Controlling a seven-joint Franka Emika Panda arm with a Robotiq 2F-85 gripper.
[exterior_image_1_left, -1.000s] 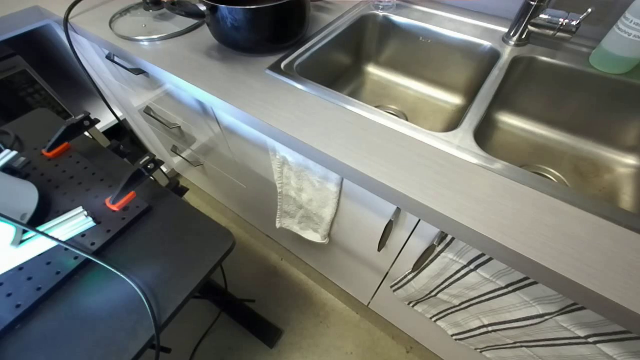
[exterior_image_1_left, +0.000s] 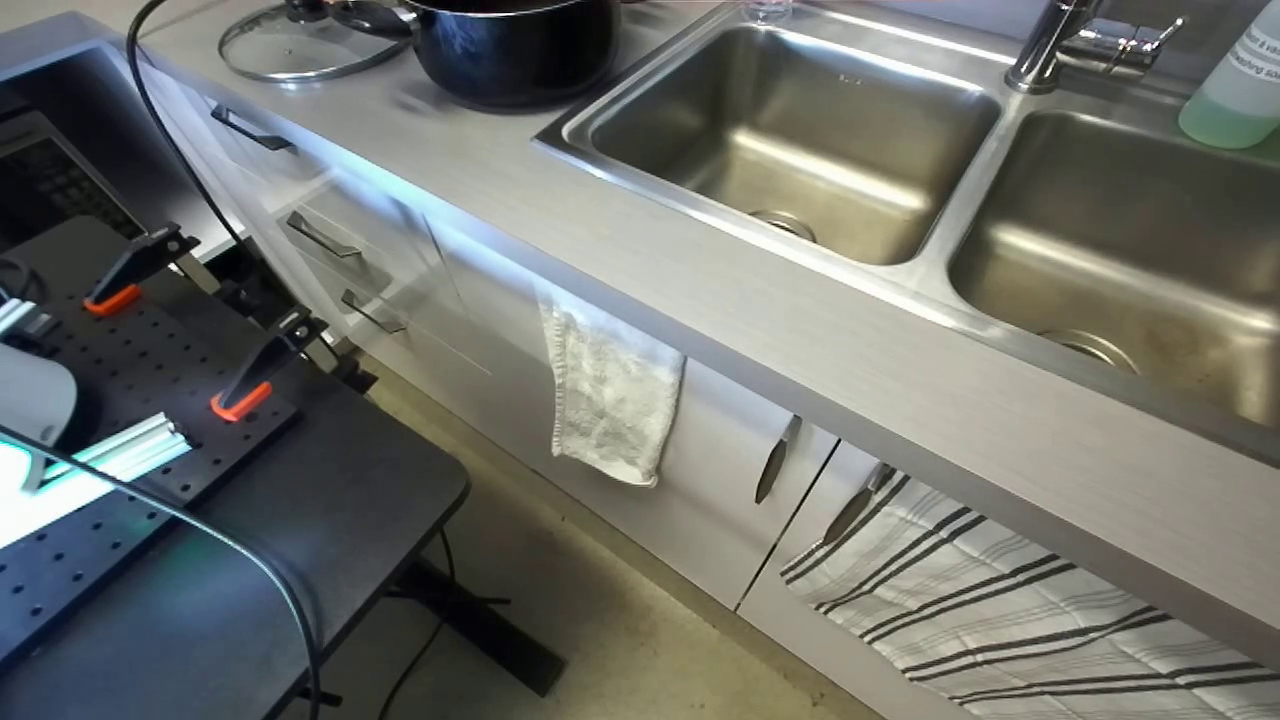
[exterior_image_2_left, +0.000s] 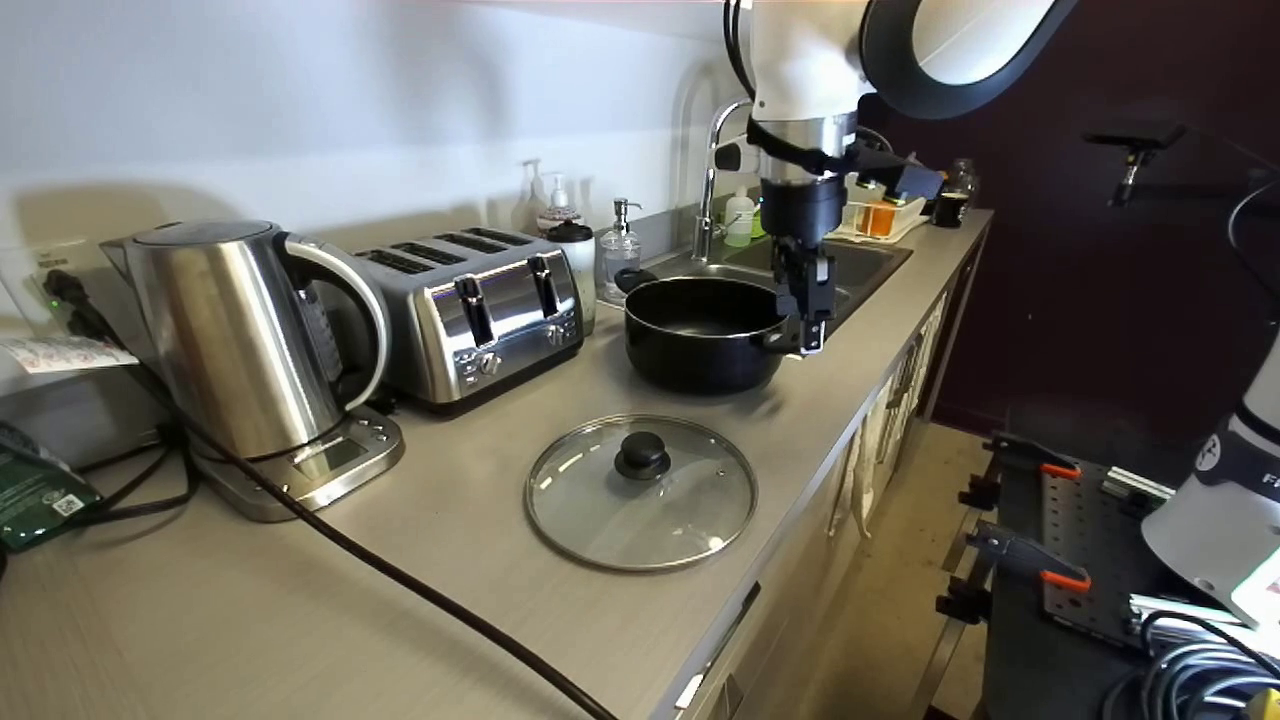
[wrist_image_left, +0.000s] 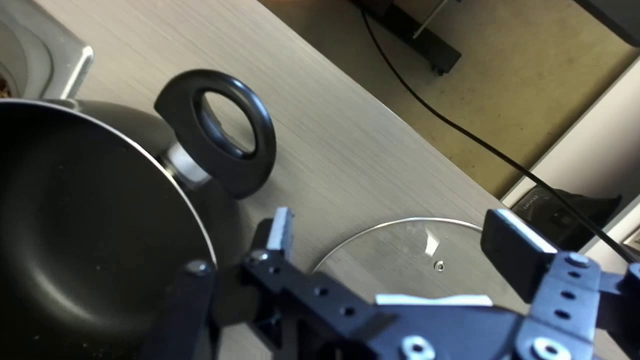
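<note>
A black pot (exterior_image_2_left: 702, 360) stands uncovered on the counter near the sink, looking empty inside. Its looped side handle (wrist_image_left: 264, 138) points toward the counter's front side in the wrist view. A glass lid (exterior_image_2_left: 576, 504) with a black knob (exterior_image_2_left: 643, 452) lies flat on the counter, apart from the pot. My gripper is open, its fingers (wrist_image_left: 280, 229) wide apart and nothing held between them. In the second exterior view the gripper (exterior_image_2_left: 811, 336) hangs pointing down at the pot's handle side; whether it touches the handle cannot be told.
A toaster (exterior_image_2_left: 498, 324) and a steel kettle (exterior_image_2_left: 222, 348) line the wall side. A double sink (exterior_image_1_left: 780, 144) lies beyond the pot. A black cable (exterior_image_2_left: 408, 582) crosses the near counter. The counter's front edge is close to the lid.
</note>
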